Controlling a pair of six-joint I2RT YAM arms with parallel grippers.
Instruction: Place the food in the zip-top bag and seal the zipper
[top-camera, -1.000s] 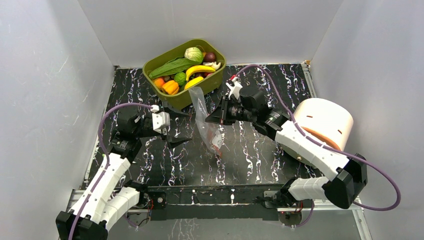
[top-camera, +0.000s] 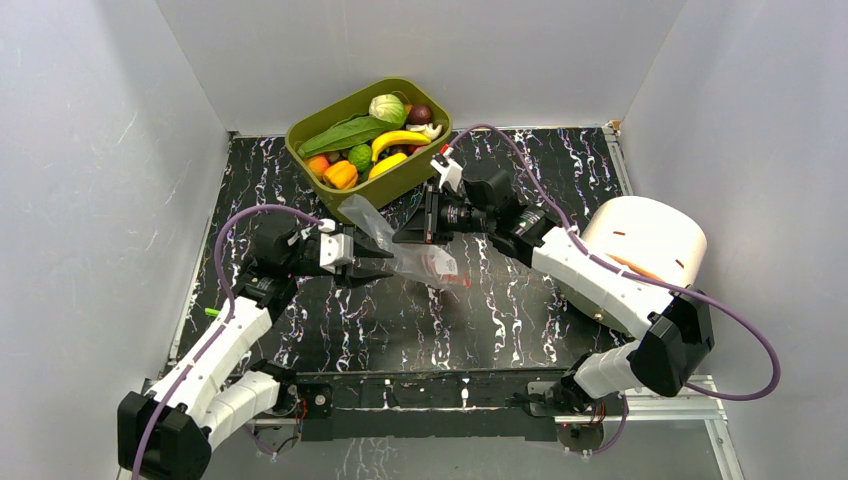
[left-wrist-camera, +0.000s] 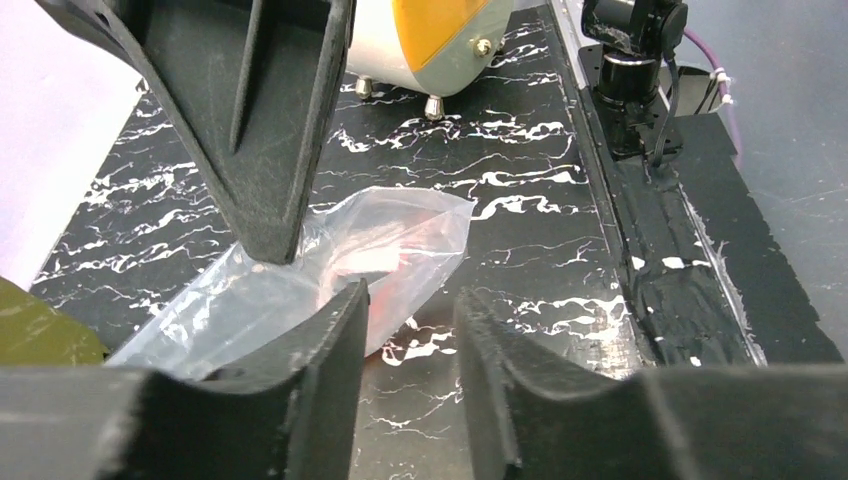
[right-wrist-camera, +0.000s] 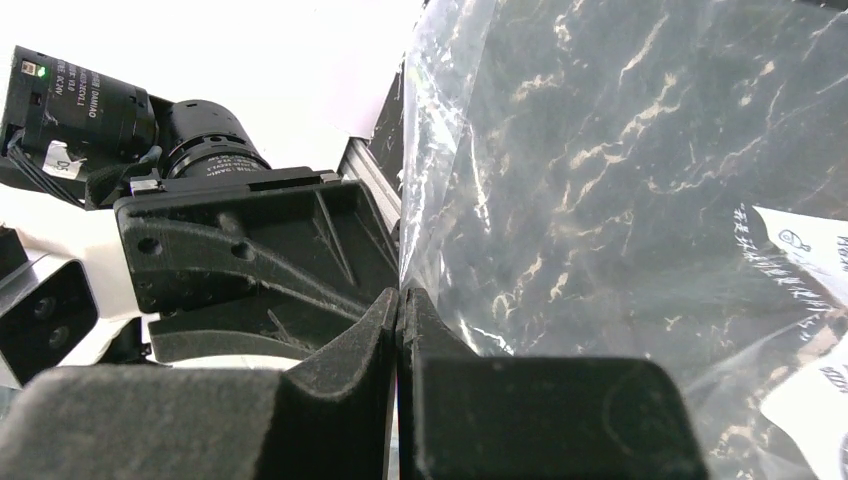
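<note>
The clear zip top bag (top-camera: 425, 265) (left-wrist-camera: 230, 310) (right-wrist-camera: 600, 150), with red and white print, hangs above the dark marble table. My right gripper (top-camera: 398, 238) is shut on the bag's edge, which runs down to its fingertips in the right wrist view. My left gripper (top-camera: 389, 263) stands part open beside the bag, below the right gripper, with no bag clearly held between its fingers. The food, including bananas (top-camera: 400, 138), a cabbage (top-camera: 386, 108) and a yellow pepper (top-camera: 340, 174), lies in the green bin (top-camera: 296, 132) at the back.
A cream rounded appliance (top-camera: 645, 225) stands at the right, under the right arm. A small green object (top-camera: 212, 312) lies by the left arm. Bare table (top-camera: 480, 330) shows at the front centre and back right.
My left gripper has moved right and its fingers have drawn closer together. The right gripper has shifted left, and the bag's top has moved left, its lower end swinging rightward.
</note>
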